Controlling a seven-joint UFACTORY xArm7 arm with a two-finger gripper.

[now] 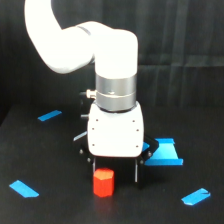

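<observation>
A red block (103,183) rests on the dark table, low and left of centre in the camera view. Over it hangs my white gripper (116,176), pointing down. The two thin fingers are spread well apart, so it is open. The block appears close to the left finger (93,167), with clear space between it and the right finger (137,168). Whether the block touches the left finger cannot be made out.
A blue taped patch (168,158) lies on the table behind and right of the gripper. Blue tape strips mark the table at front left (24,189), front right (196,197) and back left (49,116). The table around the block is clear.
</observation>
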